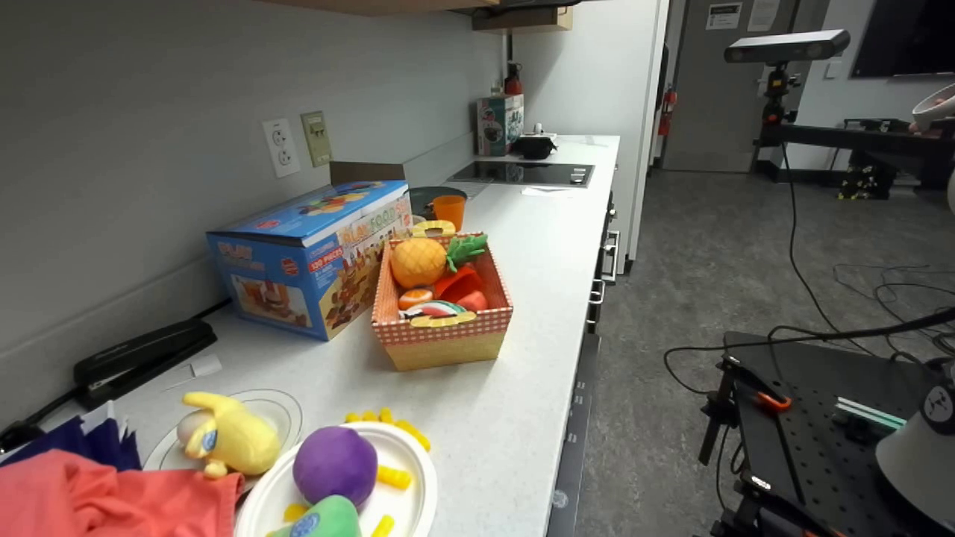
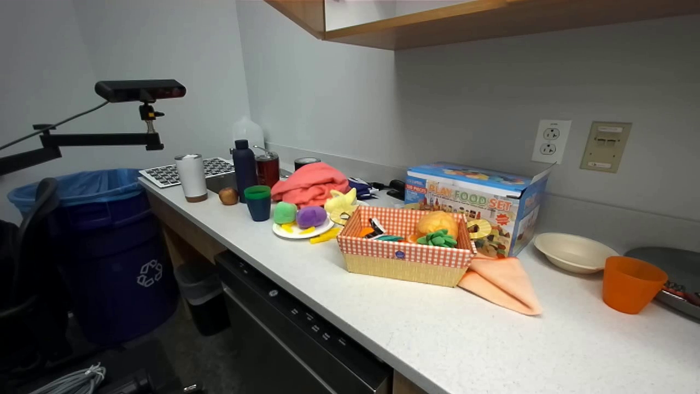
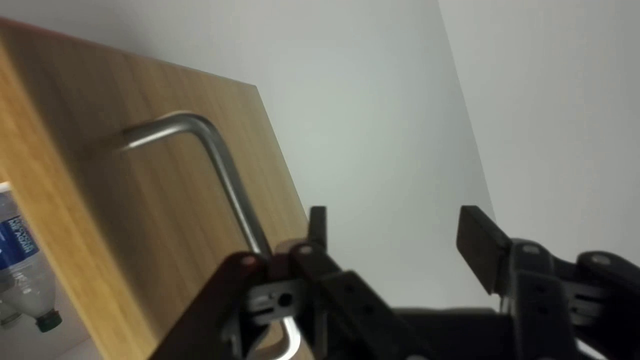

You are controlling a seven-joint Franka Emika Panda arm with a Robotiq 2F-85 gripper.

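Observation:
A wooden cabinet door (image 3: 174,198) fills the left of the wrist view, its bent metal handle (image 3: 228,174) running down toward my gripper. The fingers stand apart, and only the pale wall shows between them. My left finger (image 3: 318,225) covers part of the handle's lower stretch; whether they touch, I cannot tell. My right finger (image 3: 477,240) is well clear of the door. Neither exterior view includes the gripper.
A plastic bottle (image 3: 27,270) appears past the door's edge. Wooden cabinets (image 2: 525,23) hang above the counter (image 2: 453,341). On it are a checked basket (image 2: 407,262) of toy food, a blue play-food box (image 2: 472,190) and an orange cup (image 2: 631,283). The counter's front edge is mostly clear.

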